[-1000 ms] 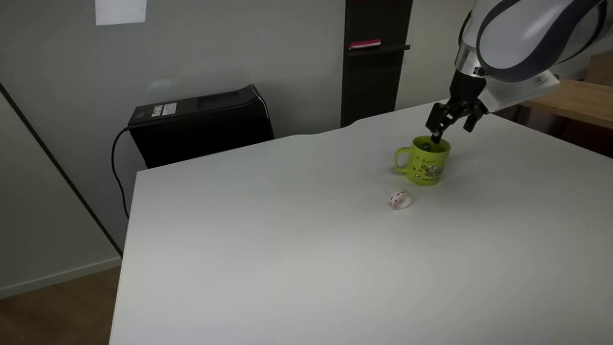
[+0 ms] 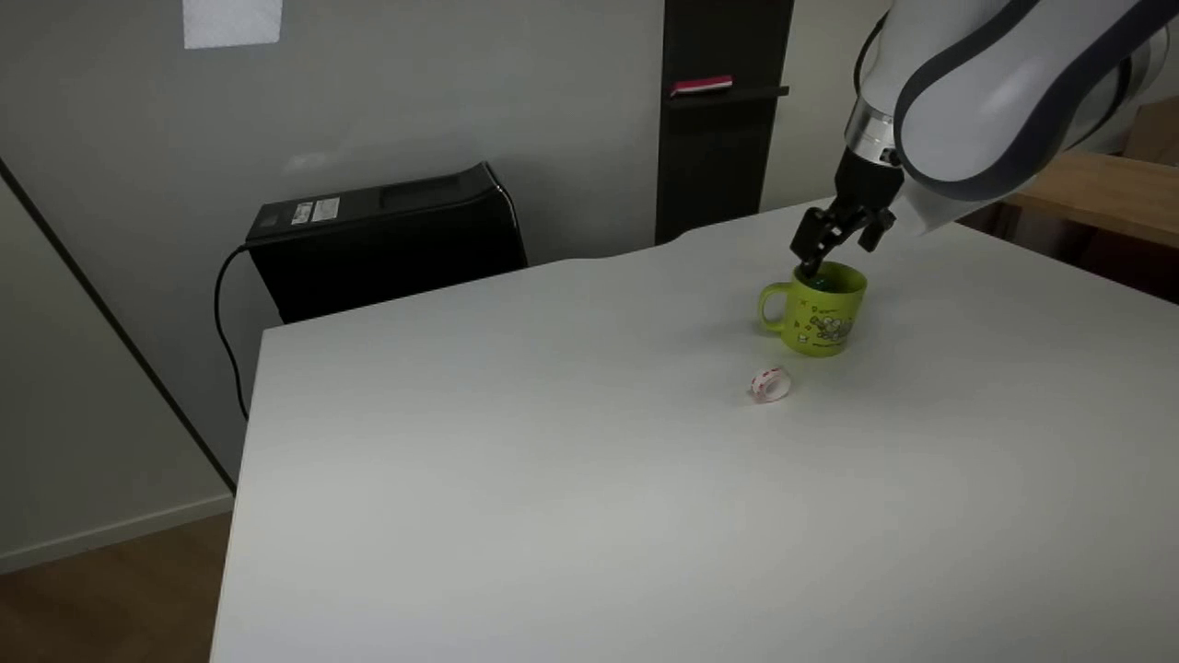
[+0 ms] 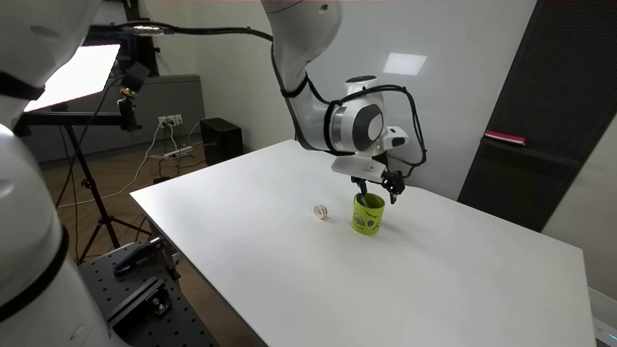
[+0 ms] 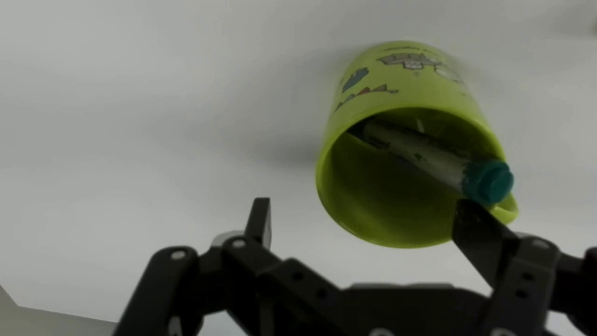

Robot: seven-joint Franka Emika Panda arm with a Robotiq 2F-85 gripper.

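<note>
A yellow-green mug with cartoon prints stands upright on the white table, its handle toward the left in exterior view 1. Inside it leans a marker with a teal end at the rim. My gripper is open above the mug's rim, nothing held between its fingers. In the wrist view the right finger overlaps the rim close to the teal end; whether they touch I cannot tell. The left finger is out over bare table beside the mug. A small roll of tape lies near the mug.
Most of the white table is bare, with wide free room in front of the mug. A black box-shaped device stands past the table's far edge, and a dark panel stands behind.
In exterior view 1 my gripper has shifted slightly left over the mug, toward its handle side. Mug and tape roll have stayed in place.
</note>
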